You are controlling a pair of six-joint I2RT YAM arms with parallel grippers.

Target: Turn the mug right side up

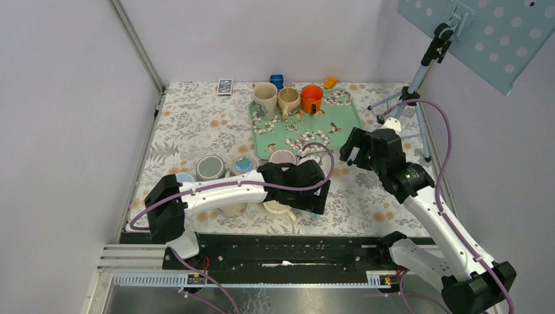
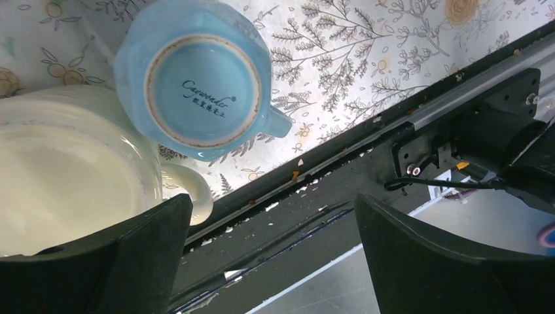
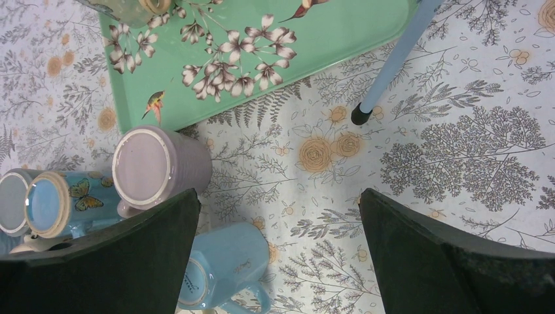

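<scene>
In the left wrist view an upside-down light blue mug (image 2: 199,88) shows its base, handle to the right, beside a cream mug (image 2: 69,183). My left gripper is open above them, nothing between its fingers; in the top view it hides much of the blue mug. The right wrist view shows the same blue mug (image 3: 229,258) at lower left, near a lilac mug (image 3: 163,167) and other overturned mugs. My right gripper hangs open over bare cloth on the right of the table.
A green tray (image 1: 334,131) at the back holds three mugs, among them an orange mug (image 1: 311,95). A tripod stand (image 1: 422,127) stands at the right edge. The table's front edge borders the blue mug. Cloth at the back left is clear except for a pack of cards.
</scene>
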